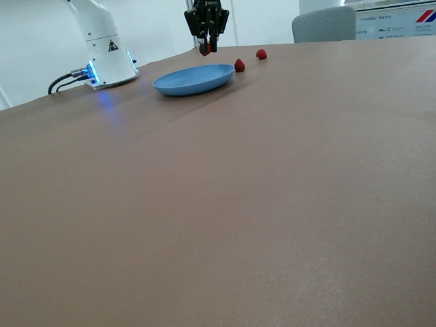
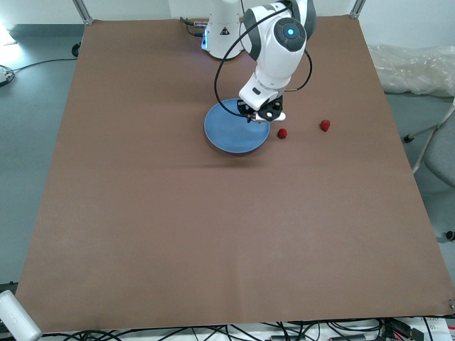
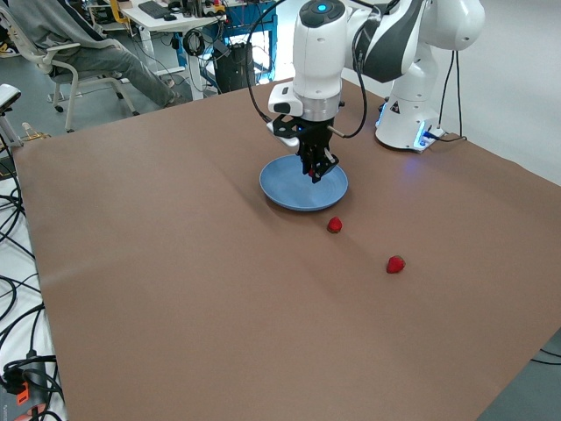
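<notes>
The black gripper [image 1: 208, 45] hangs over the blue plate [image 1: 193, 80], shut on a red strawberry that shows small between its fingers in the top view. In the right view the gripper [image 3: 312, 172] is above the plate [image 3: 289, 195]; in the left view it is mostly hidden by the white arm head, over the plate [image 2: 227, 135]. Two more strawberries lie on the brown table beside the plate: one near it [image 2: 282, 133] [image 3: 335, 224], another farther out [image 2: 325, 125] [image 3: 395, 264].
The robot base [image 3: 406, 118] with cables stands at the back of the table [image 2: 234, 227]. Most of the tabletop is clear. A grey chair [image 2: 441, 149] is beside the table; cables run along its outer edge, and a seated person is in the right view's background.
</notes>
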